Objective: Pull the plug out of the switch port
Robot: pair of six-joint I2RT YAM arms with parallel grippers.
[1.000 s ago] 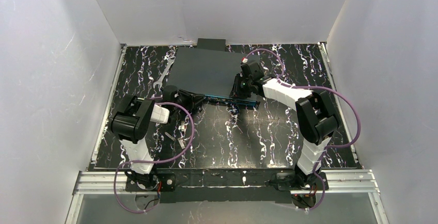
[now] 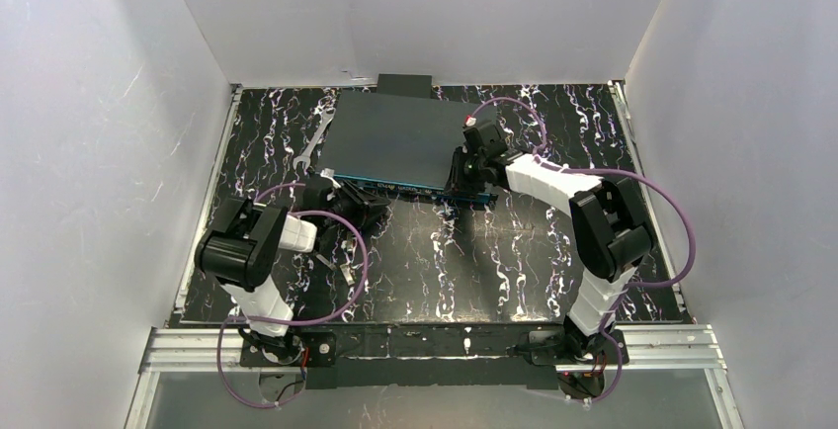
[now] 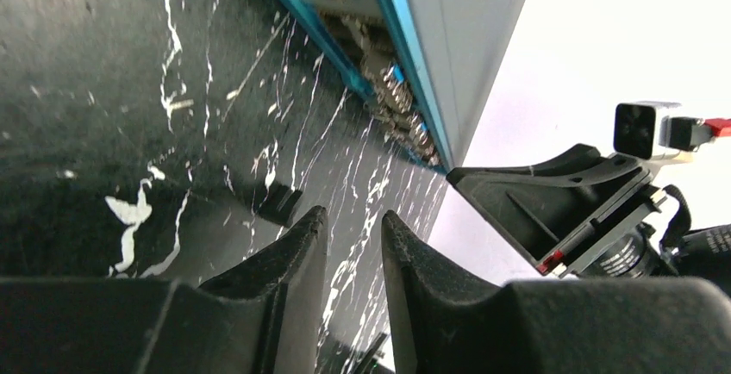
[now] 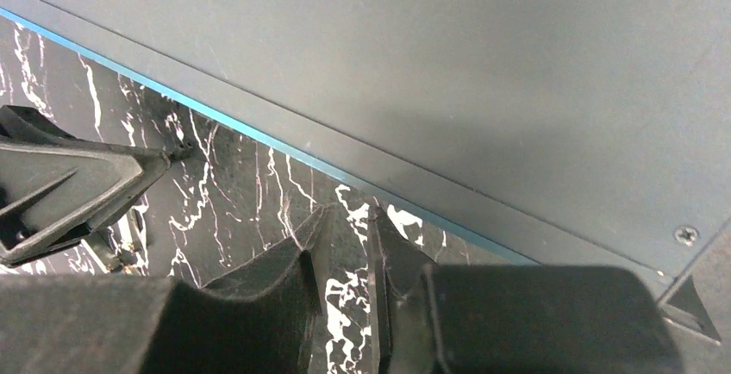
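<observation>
The dark switch (image 2: 405, 137) lies flat, its blue-edged front facing me. In the left wrist view several metallic ports (image 3: 396, 102) show along that front. My left gripper is open, with nothing between its fingers, in front of the switch and apart from it. A small dark block (image 3: 278, 203) shows beside its left fingertip; whether this is the plug I cannot tell. Over the right part of the switch's front edge, my right gripper has a narrow gap between its fingers and only table shows through. No plug can be made out in any port.
A wrench (image 2: 313, 140) lies left of the switch. Small tools (image 2: 347, 275) are on the table near the left arm. A purple cable (image 2: 682, 221) loops along the right arm, and another runs by the left one. The front middle of the table is clear.
My left gripper has drawn back from the switch front, toward the near left, uncovering more of the blue edge. The right gripper and arm have shifted only slightly.
</observation>
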